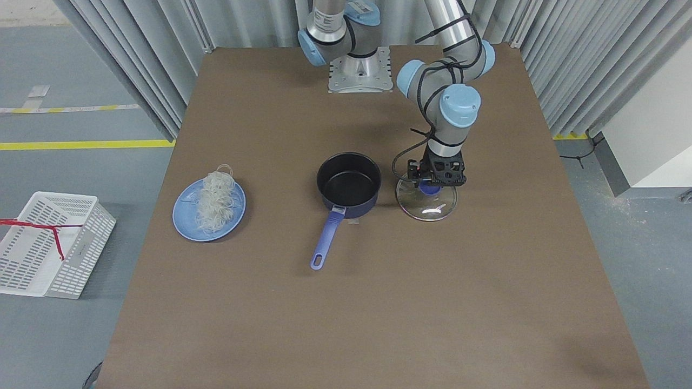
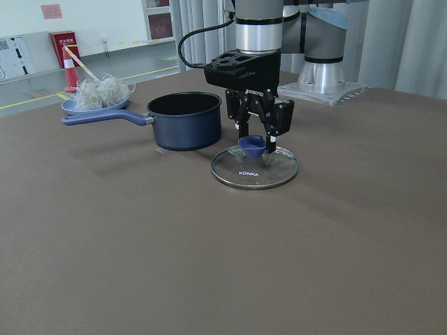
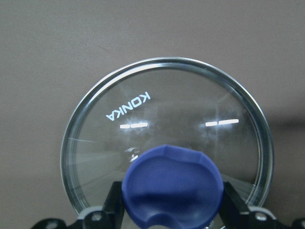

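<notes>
A glass pot lid [image 1: 425, 209] marked KONKA lies on the table, its blue knob [image 3: 172, 183] between the fingertips of my gripper [image 2: 256, 139]. In the wrist view the fingers sit at either side of the knob, seemingly touching it; whether they grip it is unclear. A dark blue saucepan [image 1: 347, 181] with a long blue handle [image 1: 325, 240] stands just left of the lid in the front view.
A blue plate [image 1: 186, 216] with white stringy material [image 1: 217, 201] lies at the table's left. The front half of the table [image 1: 402, 311] is clear. A white crate [image 1: 78, 272] stands on the floor at left.
</notes>
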